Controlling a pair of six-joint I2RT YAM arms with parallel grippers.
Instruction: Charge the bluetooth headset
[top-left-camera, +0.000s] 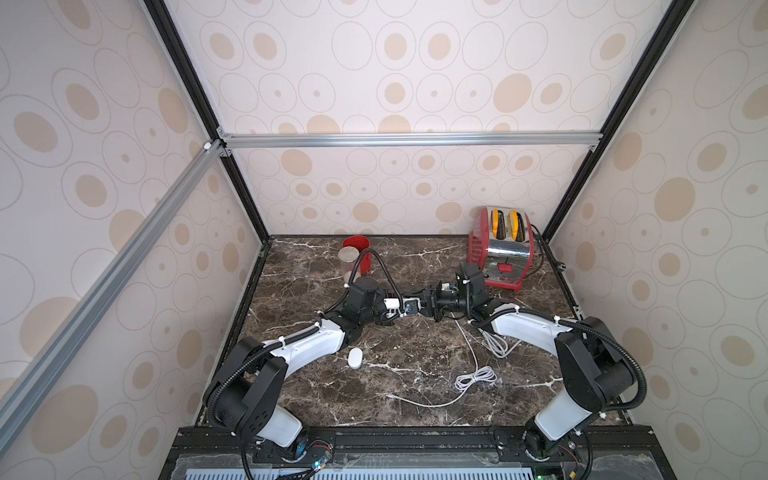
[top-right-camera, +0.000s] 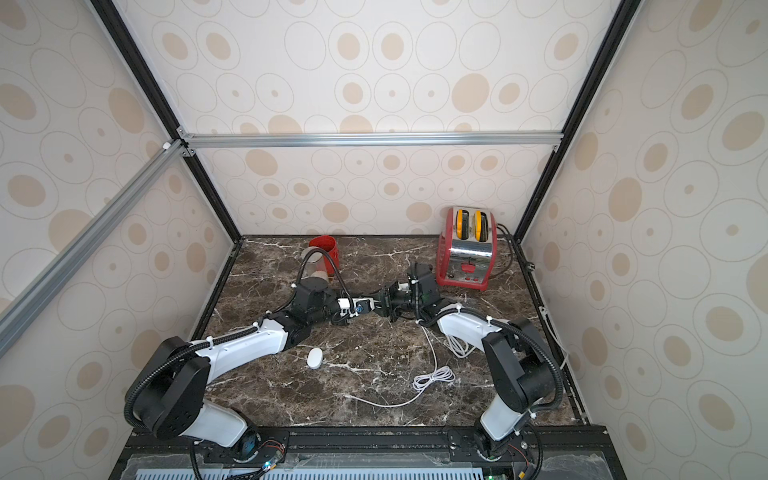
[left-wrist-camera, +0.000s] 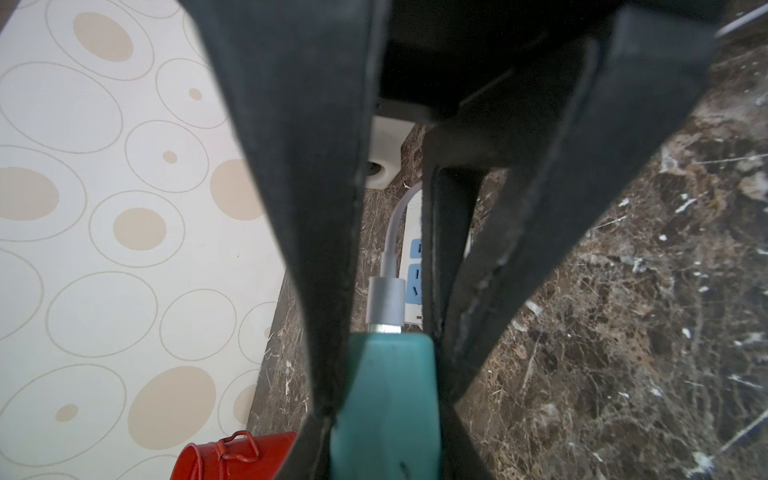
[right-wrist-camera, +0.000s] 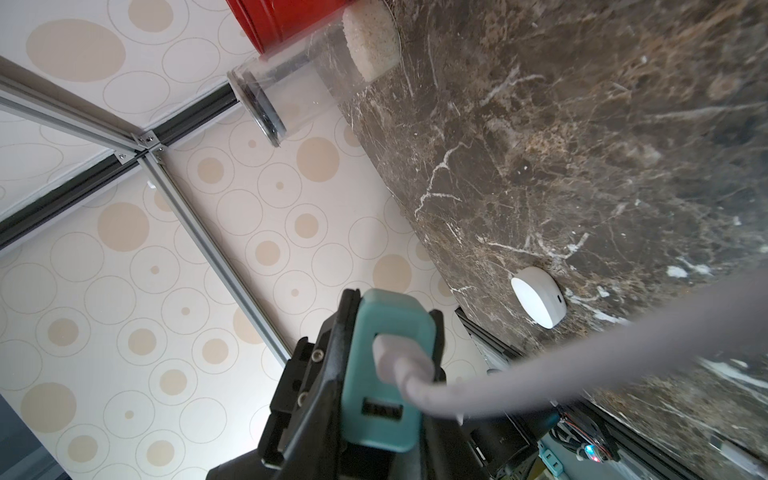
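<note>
A teal charging block (right-wrist-camera: 380, 320) is between my two grippers above the table's middle. My left gripper (top-left-camera: 404, 307) is shut on its left end. From the right, the fingers (left-wrist-camera: 324, 352) of my right gripper (top-left-camera: 428, 304) flank the same block (left-wrist-camera: 384, 408), also shut on it. A white cable's grey plug (left-wrist-camera: 386, 300) sits in the block's right face, with a little bright metal showing between them. A dark slot (right-wrist-camera: 382, 409) lies beside that plug. The white rounded headset case (top-left-camera: 354, 357), with a small dark hole, rests on the table front left of the grippers.
A coiled white cable (top-left-camera: 477, 376) lies on the front right of the table. The red toaster (top-left-camera: 501, 248) stands at the back right, a red cup (top-left-camera: 357, 242) at the back left. Behind my right gripper lies a white power strip (left-wrist-camera: 413, 240).
</note>
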